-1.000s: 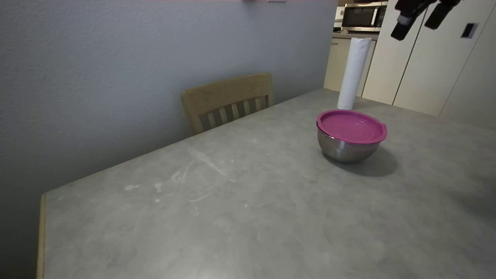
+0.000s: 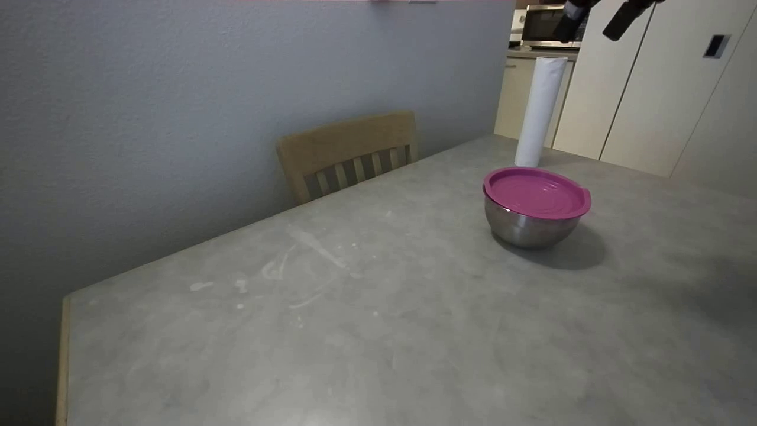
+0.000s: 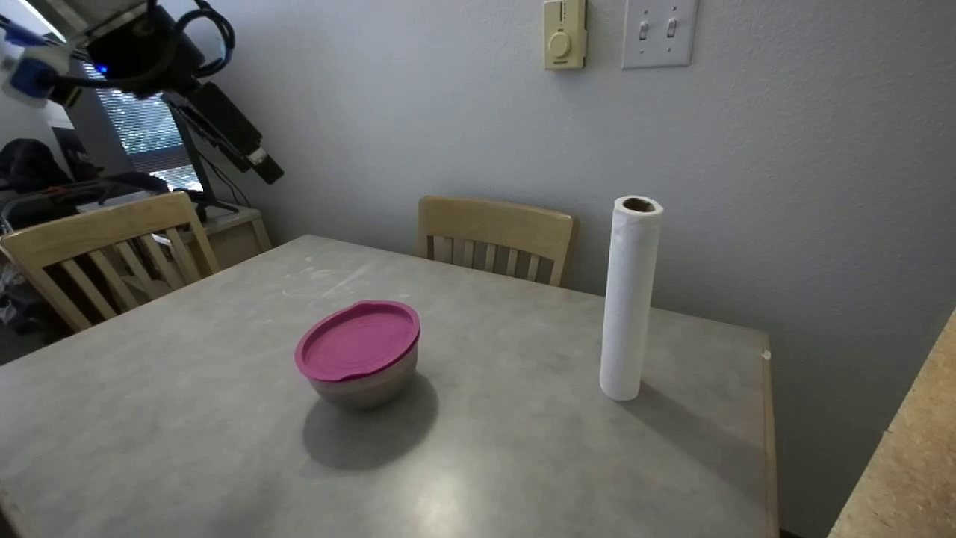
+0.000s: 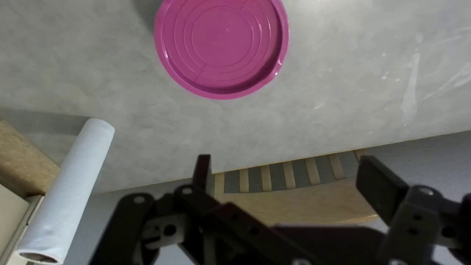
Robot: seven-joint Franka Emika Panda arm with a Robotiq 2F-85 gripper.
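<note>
A steel bowl (image 2: 529, 231) stands on the grey table, and a pink lid (image 2: 537, 192) covers its top. Seen from above in the wrist view, the round lid (image 4: 222, 39) hides the bowl beneath it. A tall white paper roll (image 3: 629, 300) stands upright on the table, apart from the bowl; in the wrist view this roll (image 4: 66, 190) is at the left. High above the table, my gripper is open, its two dark fingers wide apart with nothing between them. In exterior view 1 only the gripper's fingertips (image 2: 566, 29) show at the top edge.
A wooden chair (image 3: 497, 229) stands against the wall side of the table, and another chair (image 3: 116, 246) is at the left end. Most of the grey tabletop (image 2: 355, 341) is bare, with a few whitish smears.
In exterior view 1 my gripper has shifted left and slightly up. The lidded bowl and the paper roll have stayed put.
</note>
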